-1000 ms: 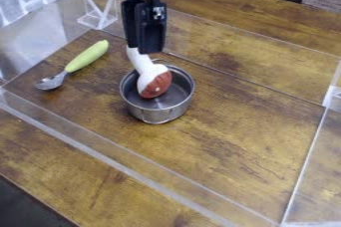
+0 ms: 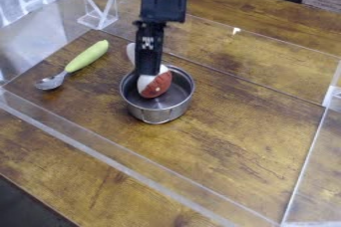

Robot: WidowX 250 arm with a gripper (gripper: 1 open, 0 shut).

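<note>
A steel pot stands near the middle of the wooden table. In it lies a white spoon-like utensil with a red-brown head, its white handle rising toward the back left. The black gripper reaches down from the top over the pot, at the utensil, partly hiding it. Its fingers appear closed on the utensil, though the contact is hard to make out.
A spoon with a green handle lies left of the pot. Clear plastic walls border the area, and a clear stand is at the back left. The table right of the pot is clear.
The gripper has moved down toward the pot and now covers more of the white handle. The utensil's head has shifted slightly within the pot.
</note>
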